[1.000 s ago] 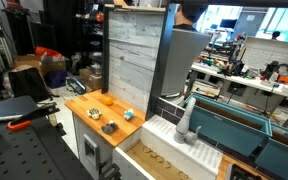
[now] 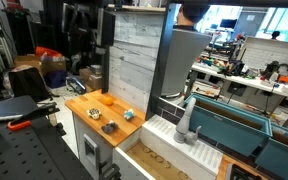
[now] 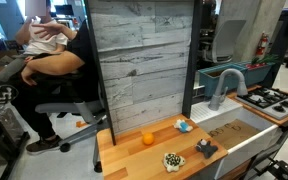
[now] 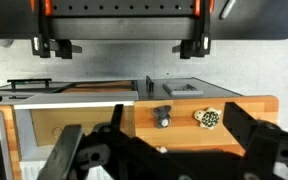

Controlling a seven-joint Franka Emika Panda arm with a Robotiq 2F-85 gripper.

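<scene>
My gripper stands open in the wrist view, its two dark fingers spread apart at the bottom of the picture. Far below it, on the wooden counter, lie a grey toy and a spotted pale toy. The counter also bears an orange ball and a light-blue and white toy. Nothing is seen held. In exterior view 1 a dark part of the arm hangs at the upper left, blurred into the dark background.
A white sink with a grey faucet stands beside the counter. In front of it an open drawer shows its bottom. A plank backboard rises behind the counter. A black table with red clamps stands near; a stove lies beyond the sink.
The dark arm part has come lower into the upper left of exterior view 1, in front of the backboard's left side. The counter objects have not moved.
</scene>
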